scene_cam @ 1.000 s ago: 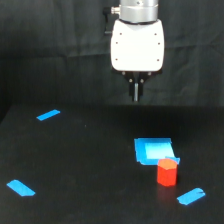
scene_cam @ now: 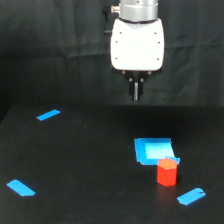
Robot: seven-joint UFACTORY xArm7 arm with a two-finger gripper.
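The gripper hangs at the top centre of the camera view, below a white housing and above the dark table; I cannot tell whether its narrow dark fingers are open or shut. A red hexagonal block stands on the table at the right, in front of a light blue square with a white patch on it.
Blue tape strips lie at the back left, front left and front right. The middle and left of the dark table are clear. A dark curtain hangs behind.
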